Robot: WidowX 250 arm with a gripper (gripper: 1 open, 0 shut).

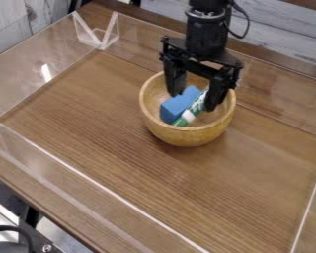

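Observation:
My black gripper (pixel 199 73) hangs over a round yellow bowl (pixel 170 134), its two fingers spread open and reaching down to the rim and contents. In the bowl lie a blue block (pixel 177 107) and a slim white-and-green object (pixel 189 116), whose upper end is near the right finger. I cannot tell whether the fingers touch either object.
A wooden table (pixel 108 188) fills most of the view and is clear around the bowl. Light walls run along the back, and a dark cable-like shape (pixel 16 229) is at the lower left edge.

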